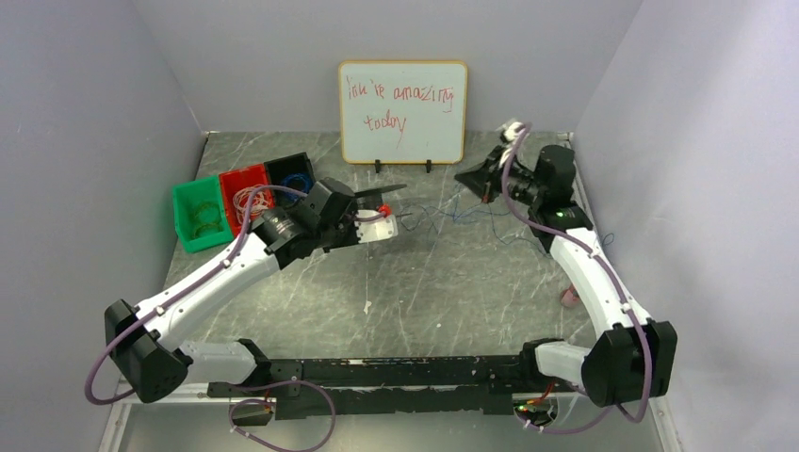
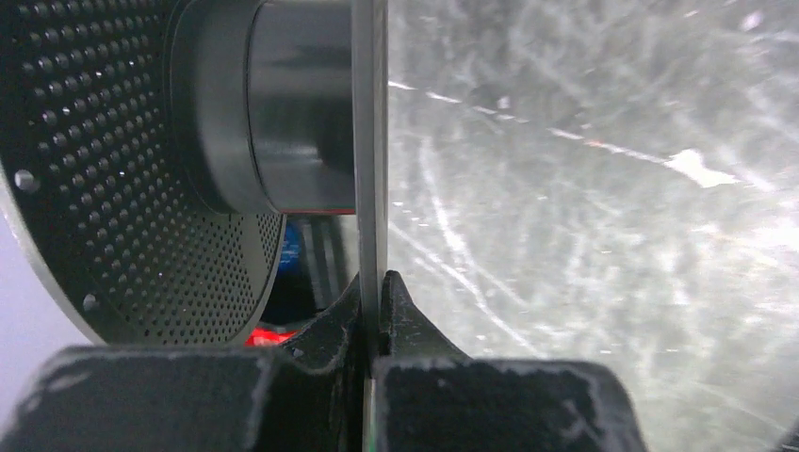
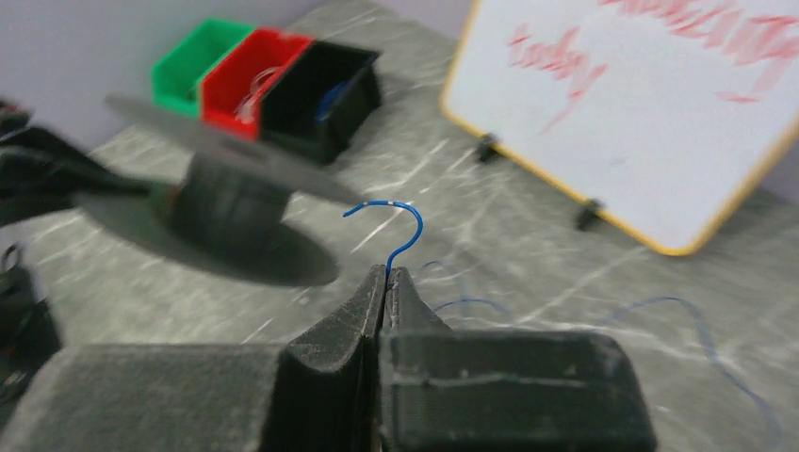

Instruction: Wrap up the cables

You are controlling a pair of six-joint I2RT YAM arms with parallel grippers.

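A black spool (image 3: 231,202), two wide discs on a thick core, is held up by my left gripper, shut on the rim of one disc. In the left wrist view that disc appears edge-on, with the perforated inner face of the other disc (image 2: 104,151) beyond the core. My right gripper is shut on a thin blue cable (image 3: 418,223), whose free end curls above the fingertips toward the spool. The rest of the blue cable (image 1: 452,217) trails loosely over the tabletop in the top view. Apart from the spool, the right gripper hangs to its right.
Green (image 1: 201,212), red (image 1: 226,195) and black (image 1: 287,163) bins stand at the back left; pale cable coils lie in the red one, blue in the black. A whiteboard (image 1: 403,111) stands behind. The front middle of the table (image 1: 443,301) is bare.
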